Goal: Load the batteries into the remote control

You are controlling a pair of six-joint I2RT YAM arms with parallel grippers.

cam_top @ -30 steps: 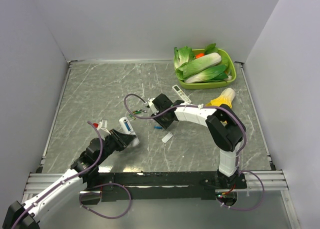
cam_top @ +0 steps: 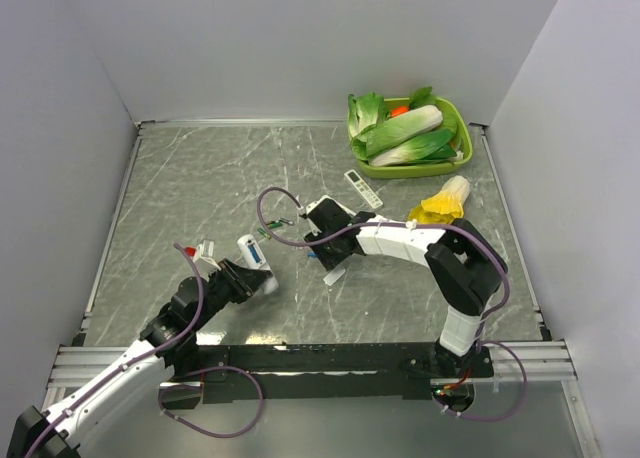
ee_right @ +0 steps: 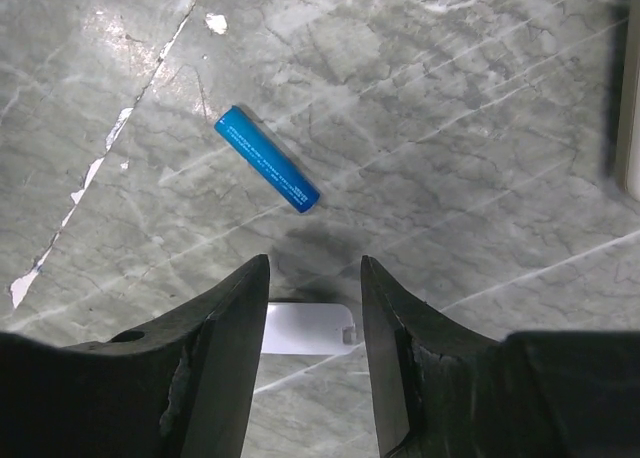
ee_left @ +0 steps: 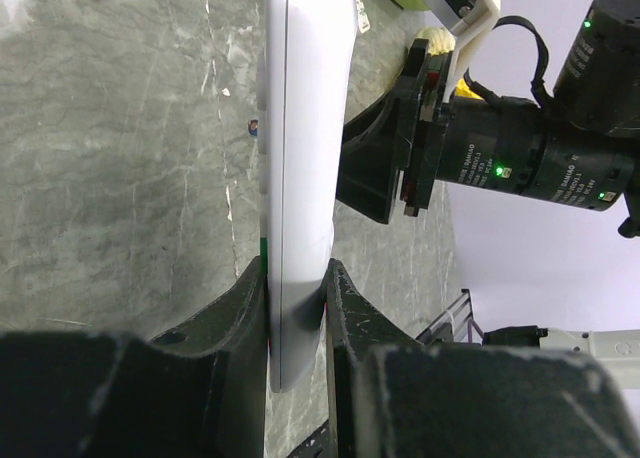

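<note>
The white remote control (cam_top: 255,254) is gripped at its near end by my left gripper, shut on it and seen edge-on in the left wrist view. A blue strip shows in its upper face in the top view; whether that is a battery I cannot tell. My right gripper stands open with nothing held. Beyond its fingertips, on the table, lies a blue battery (ee_right: 267,160), pointing diagonally. Lower in the right wrist view, a small white cover-like piece (ee_right: 308,328) appears between the fingers, partly hidden by them.
Small green batteries (cam_top: 270,228) lie behind the right arm's cable. Another white remote (cam_top: 362,188) lies farther back, near a green basket (cam_top: 417,170) of vegetables. A yellow-wrapped vegetable (cam_top: 441,204) rests at the right. The table's left rear is clear.
The right gripper has shifted slightly right and toward the front edge, now covering part of the blue battery and white piece in the top view. The left arm stays put.
</note>
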